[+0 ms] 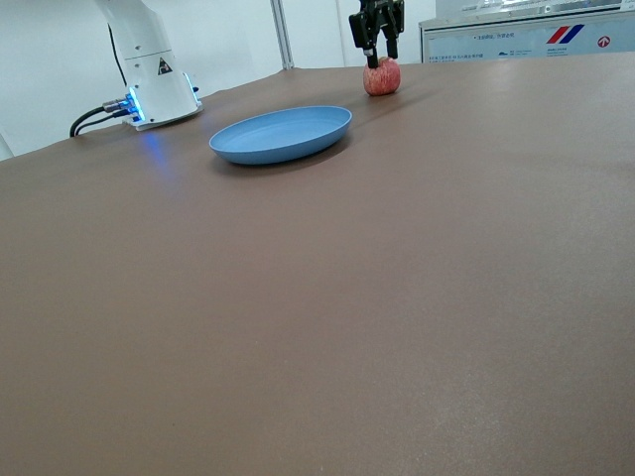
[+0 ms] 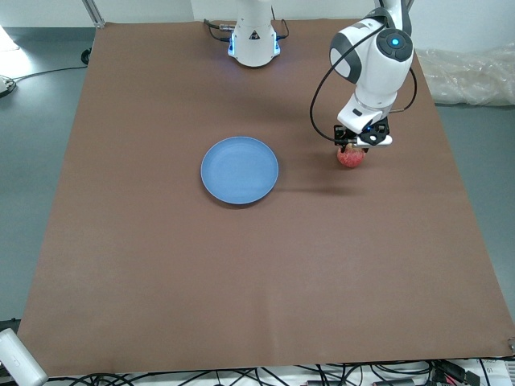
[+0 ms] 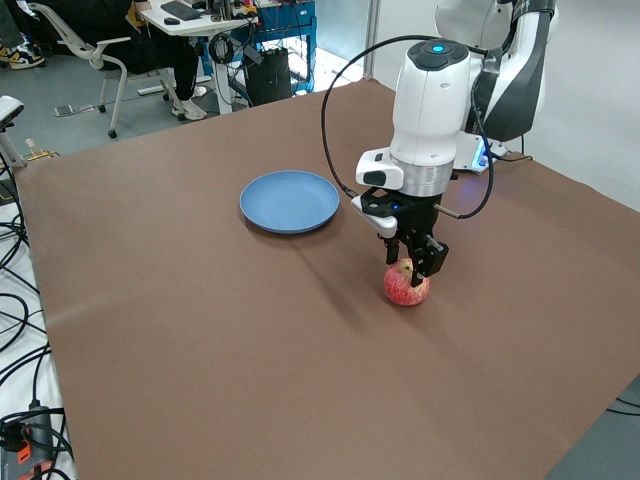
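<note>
A red apple [image 2: 351, 158] sits on the brown table [image 2: 265, 281], right of a flat blue plate [image 2: 240, 170]. In the top view the apple [image 1: 382, 79] is behind and right of the plate [image 1: 280, 132]. My black gripper [image 3: 402, 258] hangs over the apple [image 3: 405, 290], its fingers at the fruit's upper part; in the top view they appear open, straddling the top, though whether they touch it is unclear.
The white robot base [image 2: 253, 42] stands at the back of the table. The middle and front of the table are clear. Cables run along the table's edges.
</note>
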